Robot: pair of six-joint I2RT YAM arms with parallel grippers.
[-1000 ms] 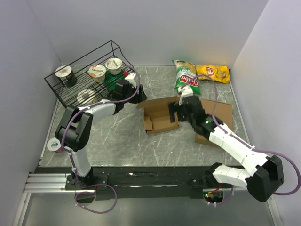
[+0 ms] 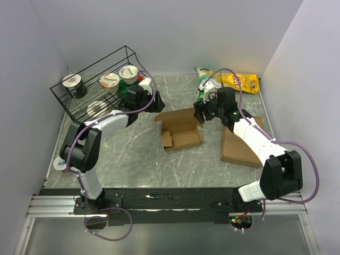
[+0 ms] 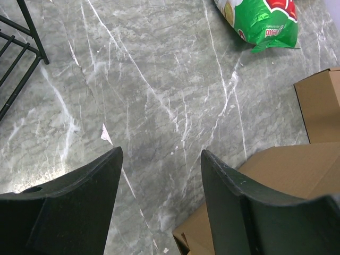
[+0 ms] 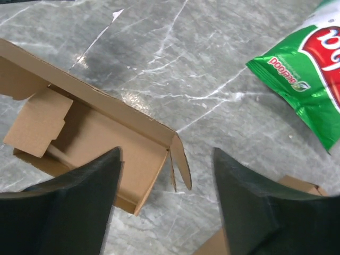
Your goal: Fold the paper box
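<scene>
The cardboard box [image 2: 180,138] sits open on the marble table, its back lid flap raised and a small side flap folded in at its left. In the right wrist view its back wall [image 4: 117,109] ends in narrow upright tabs [image 4: 180,162] at the right corner. My right gripper [image 2: 200,111] is over that corner, fingers apart with nothing between them. My left gripper [image 2: 155,105] is above the box's back left; in its wrist view the fingers stand apart over bare table, the box [image 3: 297,164] at lower right.
A wire rack [image 2: 79,101] with several cups fills the back left. Green [image 4: 303,69] and yellow bags [image 2: 244,82] lie at the back right. A closed cardboard box [image 2: 239,149] lies right of the open box. The front middle is clear.
My right arm has moved back and slightly right, its gripper now farther toward the back over the box's right corner. The left arm and box look nearly unchanged.
</scene>
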